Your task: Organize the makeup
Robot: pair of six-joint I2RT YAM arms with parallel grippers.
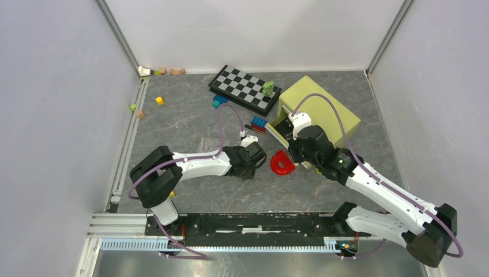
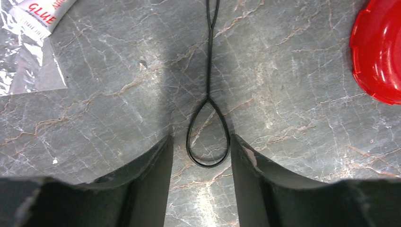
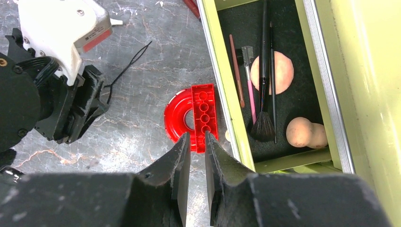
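A yellow-green box (image 1: 323, 104) stands at right with its drawer open; in the right wrist view the drawer holds brushes (image 3: 263, 71), a pink-handled tool (image 3: 250, 90), a round sponge (image 3: 282, 71) and a peanut-shaped sponge (image 3: 305, 132). My right gripper is over the floor by the drawer's front edge, fingertips close together; whether fully shut is unclear. My left gripper is part open low at the loop of a thin black cord (image 2: 208, 71), with fingertips either side of it; whether it grips the cord is unclear.
A red ring-shaped piece (image 2: 378, 56) and a red block (image 3: 203, 118) lie near the drawer. A bag with a glue tube (image 2: 45, 14) is left of the cord. A chessboard (image 1: 242, 86) and small blocks are at the back and left; the front floor is fairly clear.
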